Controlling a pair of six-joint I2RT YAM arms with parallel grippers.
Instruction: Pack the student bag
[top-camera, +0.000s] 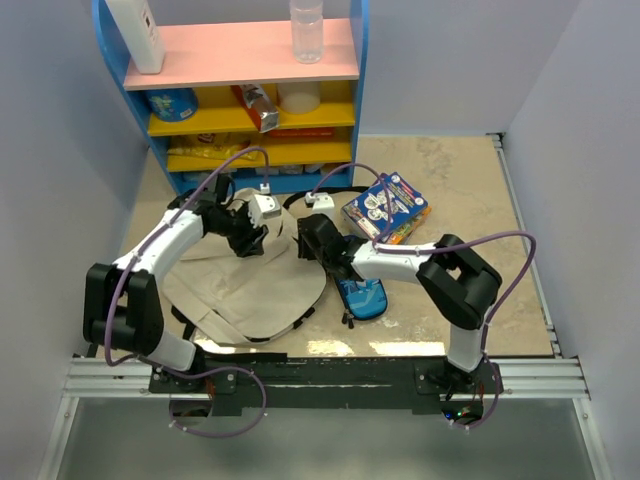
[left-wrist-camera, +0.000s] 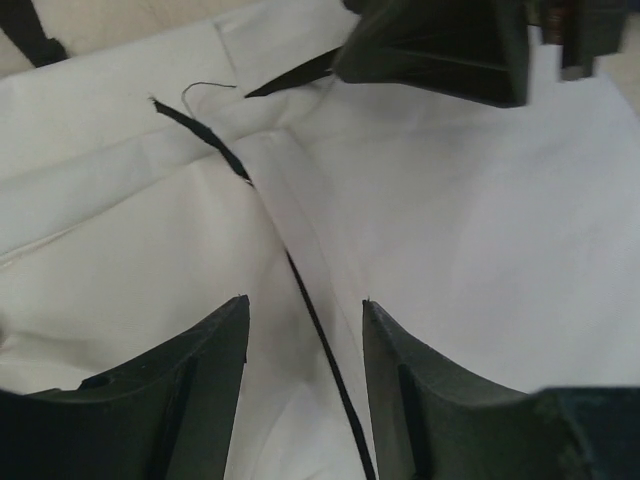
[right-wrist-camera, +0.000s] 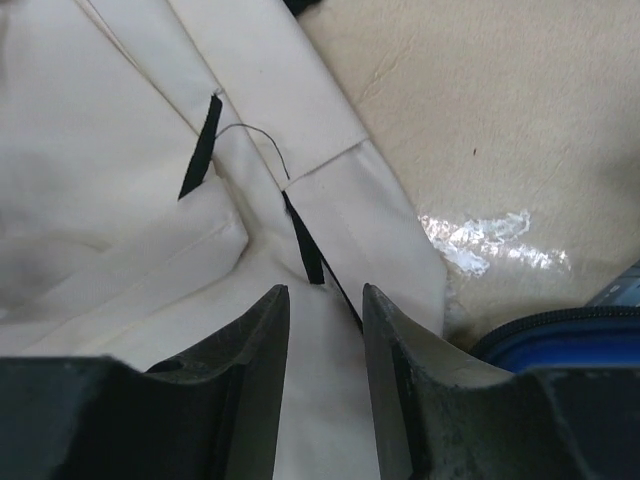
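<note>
The cream cloth bag (top-camera: 225, 290) lies flat and wrinkled on the left of the table, with black straps and a dark slit along its opening edge. Over its upper middle hangs my left gripper (top-camera: 250, 248), its fingers (left-wrist-camera: 215, 360) apart and only cloth visible behind them. My right gripper (top-camera: 304, 250) is at the bag's right edge; its fingers (right-wrist-camera: 258, 360) are apart too, just above a black strap piece (right-wrist-camera: 308, 245) at the opening. Whether cloth lies between these tips is unclear. A blue pencil case (top-camera: 366, 299) rests right of the bag, partly under my right arm.
Colourful books (top-camera: 405, 205) lie stacked at the upper right of the table, under the right arm's cable. A blue shelf with a pink top (top-camera: 240, 50) stands at the back holding several items. The far right of the table (top-camera: 490, 290) is bare.
</note>
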